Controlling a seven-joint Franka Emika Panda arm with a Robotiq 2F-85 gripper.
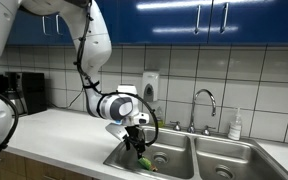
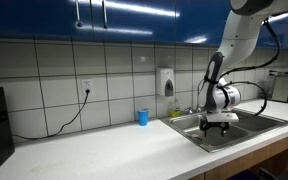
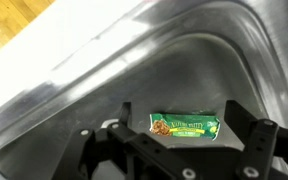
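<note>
A green-wrapped snack bar (image 3: 184, 126) lies on the floor of the sink's left basin (image 3: 94, 105), seen in the wrist view. In that view my gripper is open, its two dark fingers (image 3: 122, 114) wide apart on either side of the bar, with nothing held. Exterior view 1 shows the gripper (image 1: 140, 147) pointing down above the left basin, with the green bar (image 1: 147, 165) below it. From exterior view 2, the gripper (image 2: 223, 128) is over the sink, and the basin walls hide the bar.
A faucet (image 1: 202, 108) rises behind the sink, with a soap bottle (image 1: 236, 125) to its right. The right basin (image 1: 234, 157) looks clear apart from its drain. Left of the sink, the white counter (image 1: 59, 135) is open. A blue cup (image 2: 143, 117) stands near the wall.
</note>
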